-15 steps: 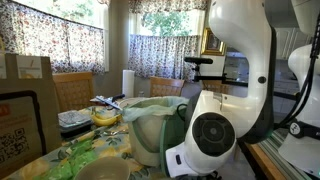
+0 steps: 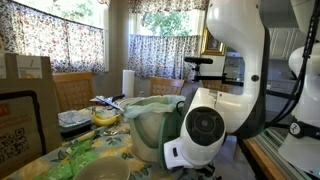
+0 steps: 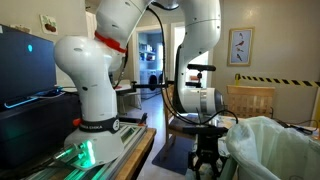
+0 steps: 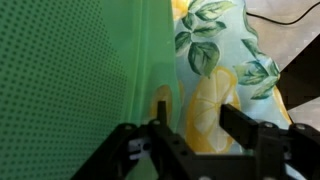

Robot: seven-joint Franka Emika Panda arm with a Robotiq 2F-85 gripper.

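Observation:
My gripper is open in the wrist view, with a gap between its dark fingertips and only the lemon-print tablecloth (image 4: 205, 65) showing in that gap. Close by its left finger stands the green dotted wall of a bin (image 4: 60, 85); whether they touch I cannot tell. Exterior view 1 shows the bin (image 2: 148, 135) left of the arm, and the gripper (image 2: 192, 172) low beside it, partly cut off by the frame's bottom. From the other side, a pale liner (image 3: 270, 145) covers the bin's rim, right of the gripper (image 3: 207, 160).
A cardboard box (image 2: 25, 130) stands at the left. Green packets (image 2: 80, 155), a pale round container (image 2: 103, 168) and bananas (image 2: 106, 117) crowd the table left of the bin. A dark cable (image 4: 285, 18) crosses the upper right of the wrist view.
Over the past second the arm's wrist has risen a little and shifted slightly left in exterior view 1. The bin and the table items look unmoved.

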